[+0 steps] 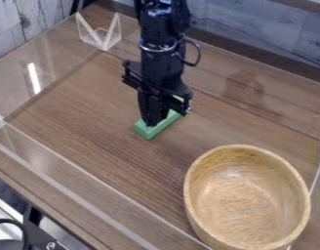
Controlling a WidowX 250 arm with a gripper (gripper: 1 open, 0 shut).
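Observation:
My black gripper (153, 100) is lowered over a green block (159, 125) that lies on the wooden surface near the middle. The gripper hides the block's upper part, and whether its fingers touch the block or are open cannot be made out.
A large round light wooden bowl (248, 195) stands at the lower right. The wooden surface (85, 146) is clear to the left. Clear plastic pieces sit at the upper left and left edge, and a black cable lies at the lower left corner.

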